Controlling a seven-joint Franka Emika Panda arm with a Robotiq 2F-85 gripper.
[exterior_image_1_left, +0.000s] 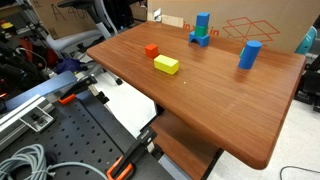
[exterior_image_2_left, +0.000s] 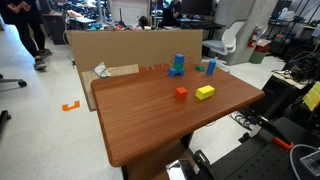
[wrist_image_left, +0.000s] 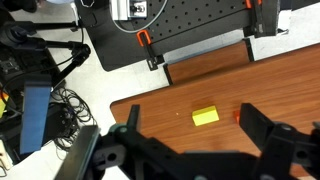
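Observation:
On the brown wooden table (exterior_image_1_left: 225, 95) lie a yellow block (exterior_image_1_left: 166, 64) and a smaller red block (exterior_image_1_left: 151, 49), a short gap apart. Farther back stands a blue piece with a green band (exterior_image_1_left: 202, 24) on a wider blue base (exterior_image_1_left: 198, 40). A separate blue cylinder (exterior_image_1_left: 250, 54) is upright near the back edge. From above, the wrist view has the yellow block (wrist_image_left: 205, 116) in clear sight and the red block (wrist_image_left: 240, 117) partly hidden by a finger. My gripper is open above the table, its dark fingers wide apart with nothing between them.
A tan panel (exterior_image_2_left: 140, 50) rises along the table's back edge. White crumpled paper (exterior_image_2_left: 101, 70) lies by it. Beside the table is a black perforated bench (exterior_image_1_left: 70, 130) with red-and-black clamps and a cable (exterior_image_1_left: 35, 160). Much of the tabletop is bare.

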